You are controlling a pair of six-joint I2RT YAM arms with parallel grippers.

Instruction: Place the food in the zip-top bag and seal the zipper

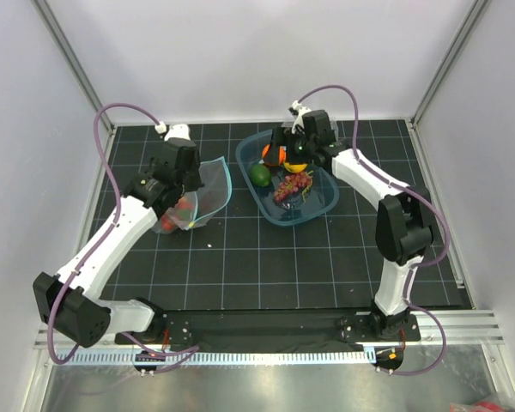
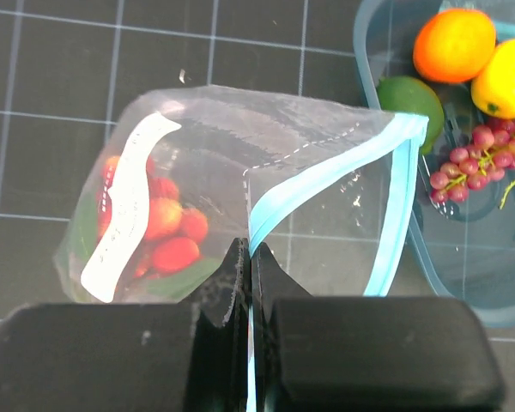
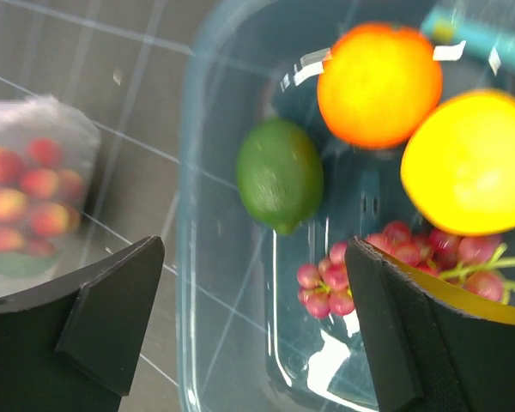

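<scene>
Pinched along its blue-edged mouth, the clear zip top bag is in my left gripper, whose fingers are shut on that edge. Red and orange fruit shows inside the bag, beside something green. The bag's mouth gapes toward the bin. My right gripper stands open above the blue bin, with nothing gripped. Within the bin are an orange, a yellow fruit, a green avocado-like fruit and a bunch of red grapes. The right fingers partly cover the grapes in the right wrist view.
Dark tiled table lies clear in front of the bin and bag. White walls stand at the back and sides. A small white speck is on the tiles.
</scene>
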